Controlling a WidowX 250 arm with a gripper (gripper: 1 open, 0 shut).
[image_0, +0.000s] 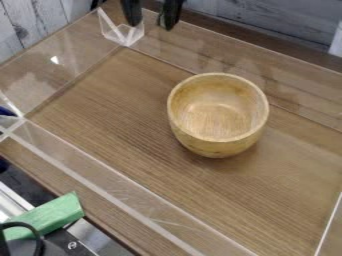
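Note:
At the top of the view, left of centre, the dark gripper (150, 14) is only partly in frame, its two dark tips apart; whether anything is between them is not clear. A round pale wooden bowl (218, 120) sits on the wooden board (134, 150), right of centre and below the gripper.
Clear acrylic pieces (120, 30) stand at the top left, and transparent strips run along the board's edges. A green block (43, 215) lies at the lower left beside metal hardware and a cable. The board left of the bowl is clear.

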